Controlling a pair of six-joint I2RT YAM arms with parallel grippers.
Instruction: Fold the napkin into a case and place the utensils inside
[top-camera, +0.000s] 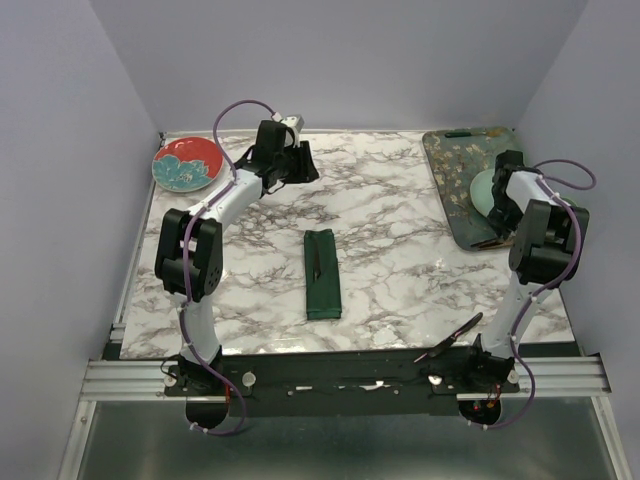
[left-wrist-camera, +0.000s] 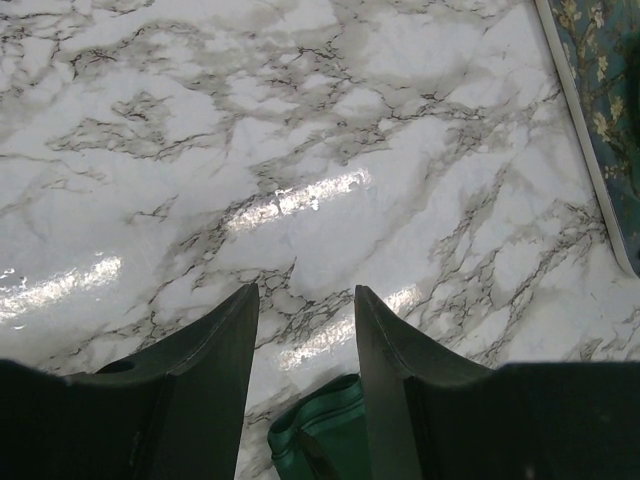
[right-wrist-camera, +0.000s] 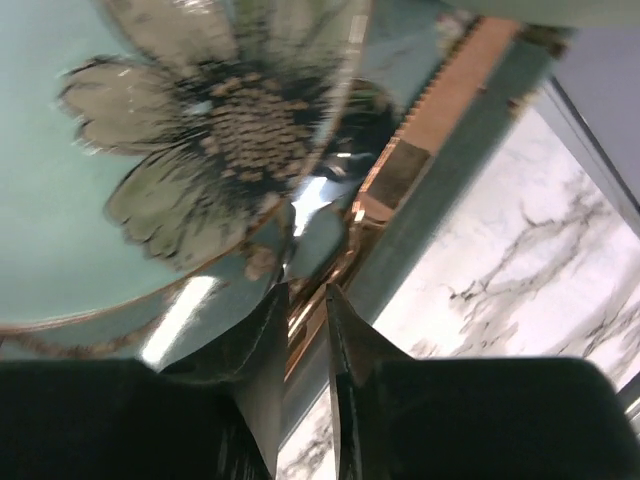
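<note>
The dark green napkin (top-camera: 323, 295) lies folded into a narrow upright strip at mid-table, a dark utensil (top-camera: 317, 260) resting along it. Its upper end (left-wrist-camera: 345, 440) shows at the bottom of the left wrist view. Over bare marble behind the napkin, my left gripper is open and empty. At the right, my right gripper is low over the tray, fingers a small gap apart. A thin copper-coloured utensil (right-wrist-camera: 345, 250) appears between or just beyond its fingertips; whether they touch it cannot be told. Beside it lies a shiny dark utensil (right-wrist-camera: 312, 192).
The patterned tray (top-camera: 447, 180) holds a pale green plate (top-camera: 482, 192) with a flower print, close to my right fingers. A red and teal plate (top-camera: 187, 165) sits at the back left. A long dark utensil (top-camera: 450, 338) lies at the front right.
</note>
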